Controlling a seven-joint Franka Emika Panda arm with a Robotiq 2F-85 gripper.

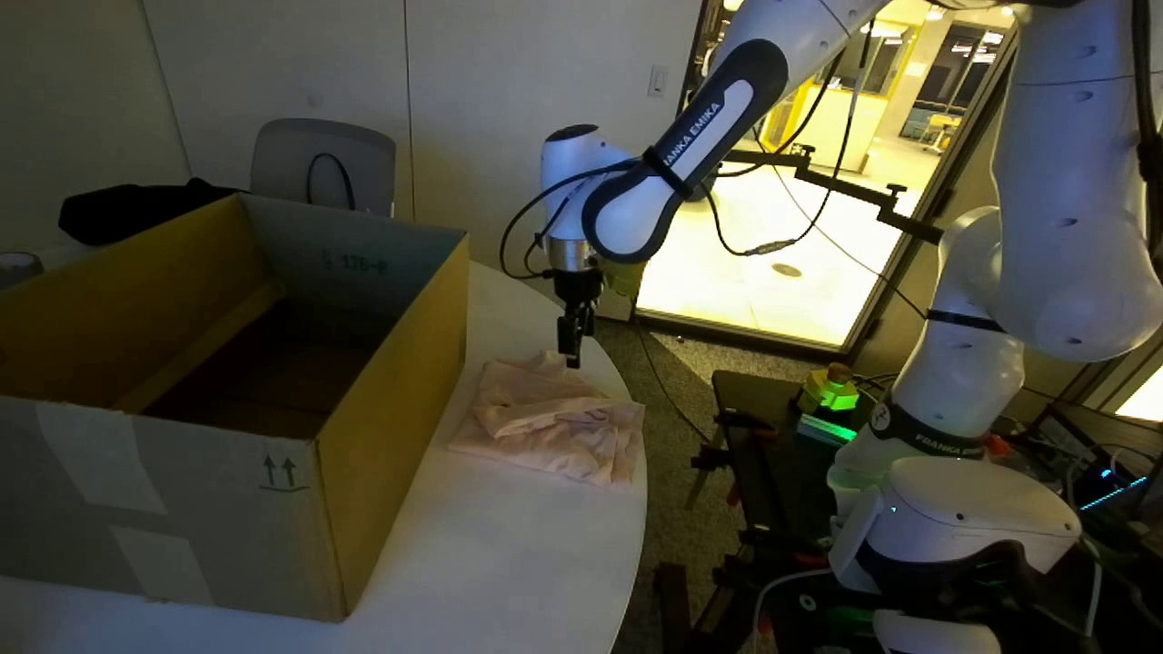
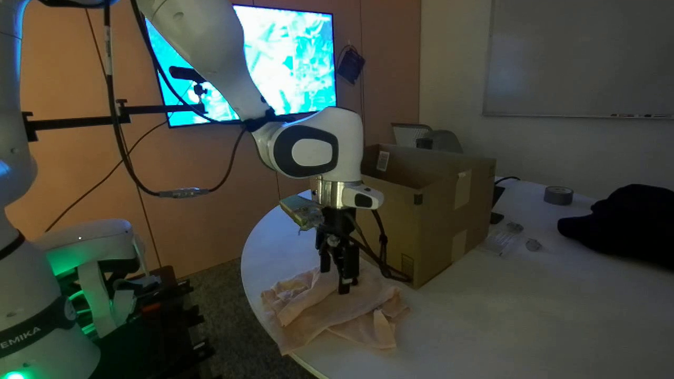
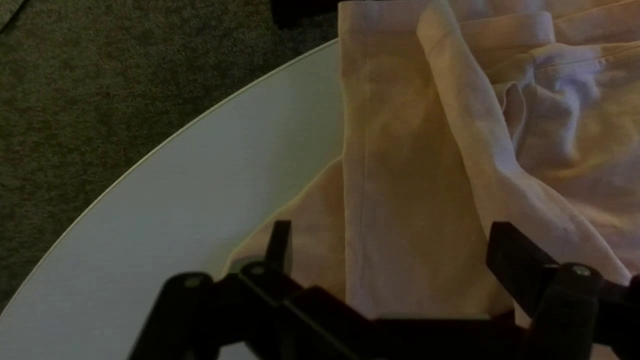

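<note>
A crumpled pale pink cloth [image 1: 551,431] lies on the white table close to its rounded edge, beside the cardboard box. In the second exterior view my gripper [image 2: 335,278] points down over the cloth [image 2: 335,316], toward its side nearer the box. From the wrist, the fingers [image 3: 279,249] stand wide apart with the cloth [image 3: 414,180] below and between them, not gripped. A folded strip of the fabric runs toward the right finger. How far the fingertips are above the cloth is hard to tell.
The large open cardboard box [image 1: 382,436] stands right beside the cloth, and its inside looks empty. A roll of tape [image 2: 558,195] and a black garment [image 2: 625,224] lie farther along the table. The table front [image 1: 491,556] is bare.
</note>
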